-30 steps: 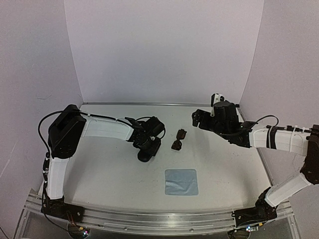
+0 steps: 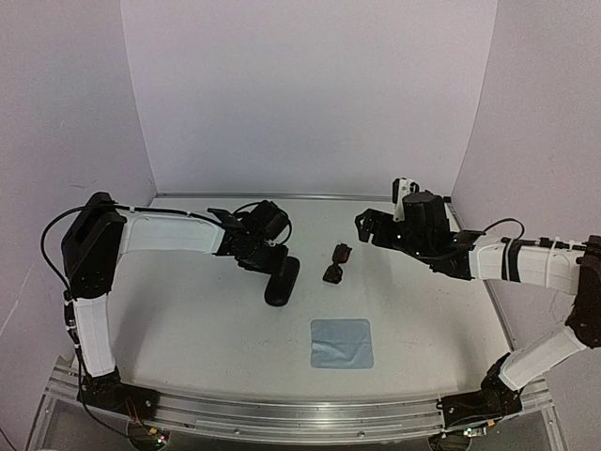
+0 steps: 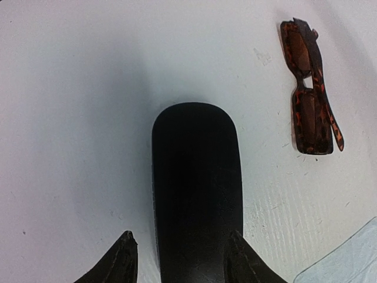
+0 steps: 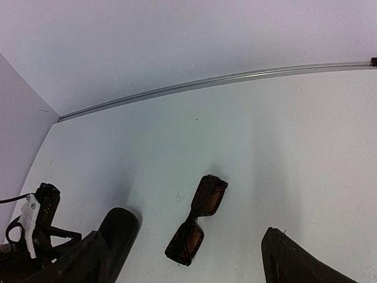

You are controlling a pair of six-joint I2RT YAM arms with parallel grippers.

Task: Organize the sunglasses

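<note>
Tortoiseshell sunglasses (image 2: 337, 263) lie folded on the white table between the two arms; they also show in the left wrist view (image 3: 311, 88) and the right wrist view (image 4: 197, 221). A long black case (image 3: 197, 183) with a rounded end lies on the table to their left. My left gripper hovers over one end of this case (image 2: 282, 284). Its fingers stand partway apart, the left one with a gap to the case, the right one overlapping its edge in view. Open and empty, my right gripper is above the table, right of the sunglasses.
A light blue cloth (image 2: 342, 344) lies flat near the front of the table, below the sunglasses. Walls enclose the back and both sides. Bare table surrounds these objects.
The right gripper has edged left. Sunglasses and cloth are unmoved.
</note>
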